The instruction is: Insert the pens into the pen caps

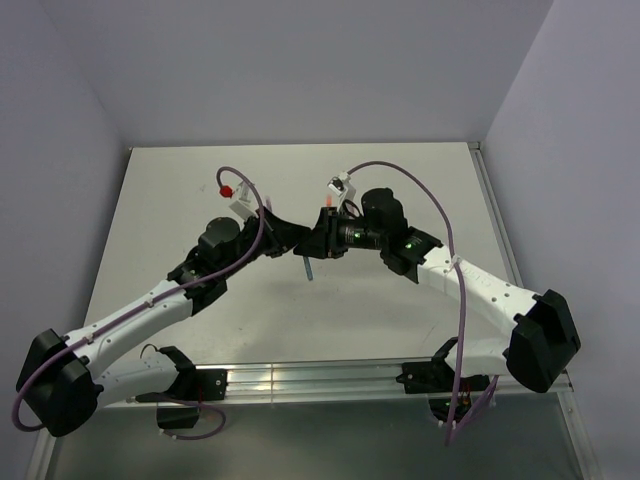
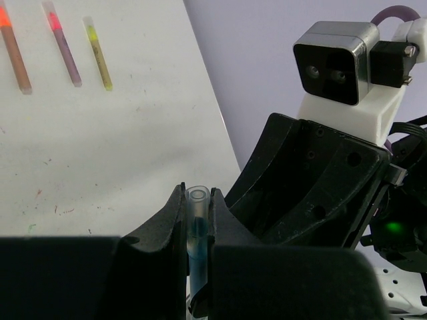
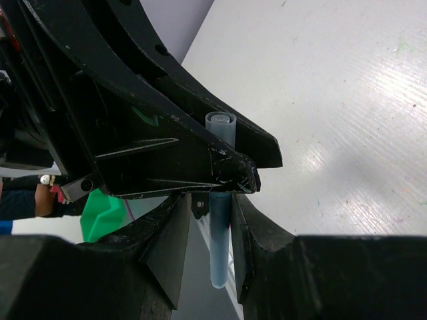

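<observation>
A translucent blue pen [image 3: 219, 240] stands upright between the two grippers, which meet at mid-table in the top view. My left gripper is shut on it, its clear open upper end [image 2: 197, 195] showing between the fingertips. My right gripper is around the same pen just below the left one, its fingers close at either side; whether they grip it cannot be told. In the left wrist view an orange pen [image 2: 17, 57], a pink-tipped purple pen [image 2: 65, 53] and a yellow pen [image 2: 100, 57] lie on the table.
The white table [image 1: 170, 200] is clear around the arms, with walls at the back and sides and a metal rail [image 1: 300, 375] along the front edge. A green container [image 3: 100, 217] shows beyond the table in the right wrist view.
</observation>
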